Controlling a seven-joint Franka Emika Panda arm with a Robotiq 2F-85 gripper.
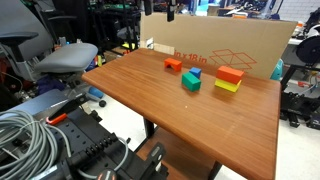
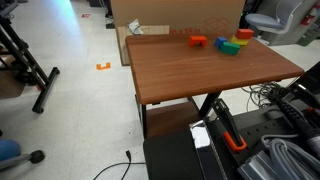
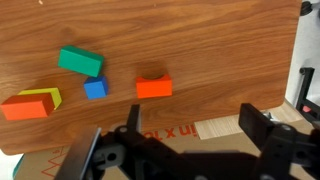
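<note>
My gripper (image 1: 159,10) hangs high above the far part of the table in exterior view 1. In the wrist view the gripper is open, its fingers wide apart and nothing held. Up the picture from the gap lies a small red block (image 3: 154,87) with a curved notch, alone on the wood. Left of it are a blue block (image 3: 96,88) and a larger green block (image 3: 81,61), close together. Farther left, a red-orange block (image 1: 229,74) rests on a yellow block (image 1: 227,86). Exterior view 2 does not show the gripper.
A cardboard panel (image 1: 225,42) stands along the table's back edge, behind the blocks. The near half of the wooden table (image 1: 150,95) is bare. A grey chair (image 1: 65,60) stands beyond its left end.
</note>
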